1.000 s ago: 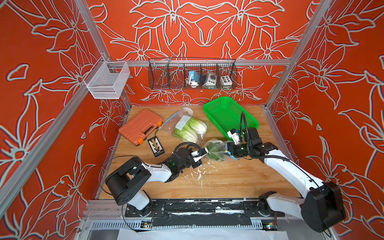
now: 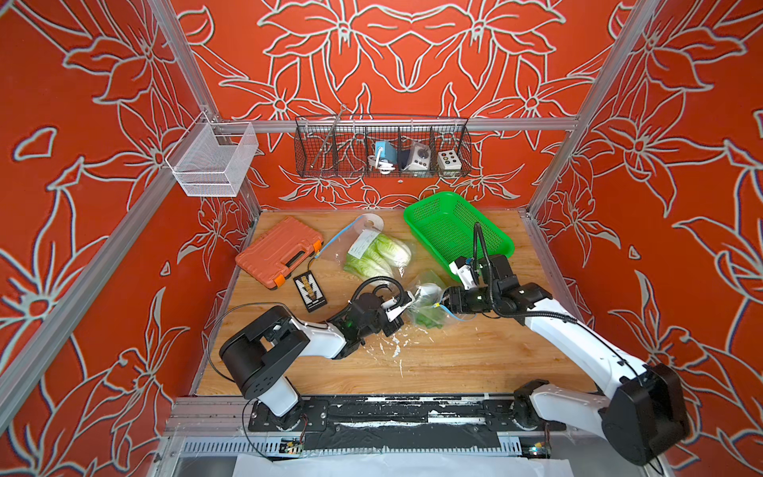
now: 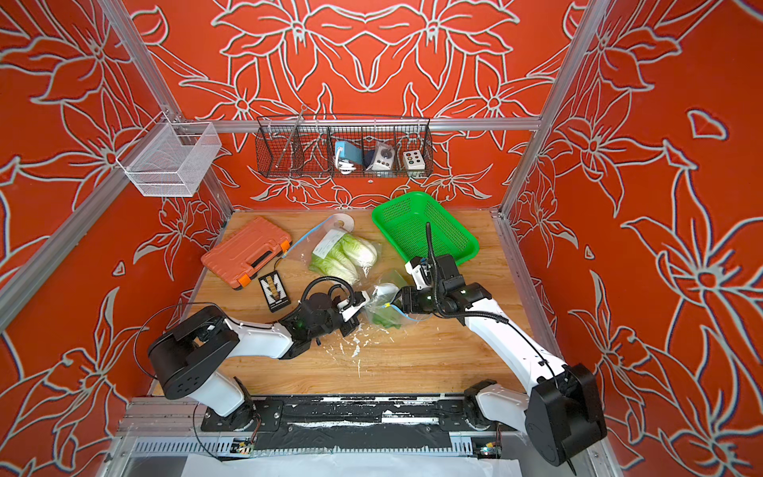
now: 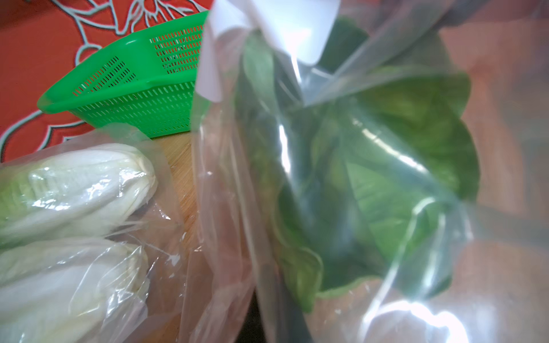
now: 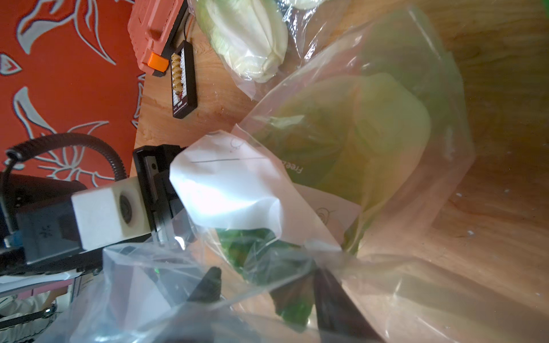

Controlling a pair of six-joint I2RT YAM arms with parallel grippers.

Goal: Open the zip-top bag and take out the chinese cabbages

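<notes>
A clear zip bag of green leaves (image 2: 429,314) with a white label (image 5: 240,188) is between my grippers at the table's middle. My left gripper (image 2: 401,306) is shut at the bag's left side; the plastic fills its wrist view and hides what is between the fingers. My right gripper (image 2: 449,298) is at the bag's right, near the blue zip strip, its dark fingers open behind or within the blurred plastic. Behind lies another clear bag with pale Chinese cabbages (image 2: 381,250), blue zip at its left.
A green basket (image 2: 496,238) stands at the back right, close to the right arm. An orange case (image 2: 274,246) and a small black tray (image 2: 318,298) lie at the left. White scraps litter the front middle; the front right of the wooden table (image 2: 485,357) is clear.
My right gripper has shifted slightly, moving out right and back left, and now sits a little farther into the bag's top. The white label shows more. The left gripper has barely moved.
</notes>
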